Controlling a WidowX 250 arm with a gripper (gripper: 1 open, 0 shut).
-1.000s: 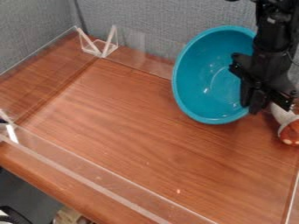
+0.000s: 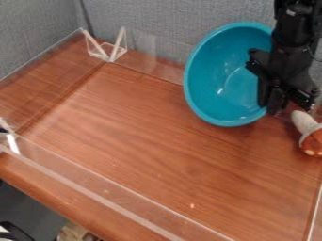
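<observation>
A turquoise bowl (image 2: 220, 80) is held tilted nearly on its side at the upper right, its inside facing the camera. The black gripper (image 2: 270, 94) is shut on its right rim, with the fingertips partly hidden against the bowl.
An orange-and-white object (image 2: 308, 136) lies at the right edge, beside the gripper. A white wire stand (image 2: 107, 49) is at the back left. The wooden table (image 2: 138, 160) is largely clear, with transparent low walls along its edges and grey panels behind.
The gripper and bowl have moved slightly up over the last second; the bowl's lower edge sits a little higher.
</observation>
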